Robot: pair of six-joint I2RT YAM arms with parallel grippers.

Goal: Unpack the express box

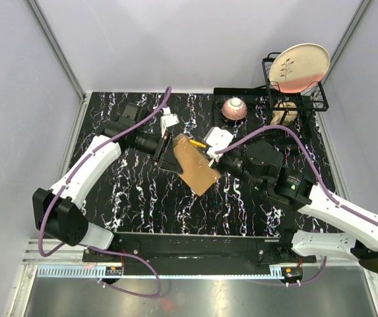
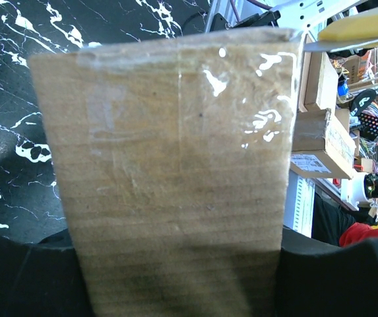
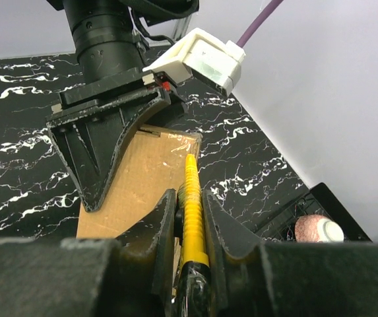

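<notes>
My left gripper (image 1: 173, 156) is shut on a brown cardboard box (image 1: 196, 170), held tilted above the dark marbled table. In the left wrist view the box (image 2: 165, 158) fills the middle, with shiny clear tape along its upper end. My right gripper is shut on a knife (image 3: 193, 211) with a yellow and black handle. At the upper right of the left wrist view, the yellow handle (image 2: 367, 28) and a thin metal blade (image 2: 334, 45) reach the box's taped corner. Whether the blade has entered the tape cannot be seen.
A pink and white bowl (image 1: 234, 109) sits at the back, left of a black dish rack (image 1: 294, 99) that holds a large plate (image 1: 299, 68). Bare marbled tabletop (image 1: 136, 205) lies to the front and left of the box.
</notes>
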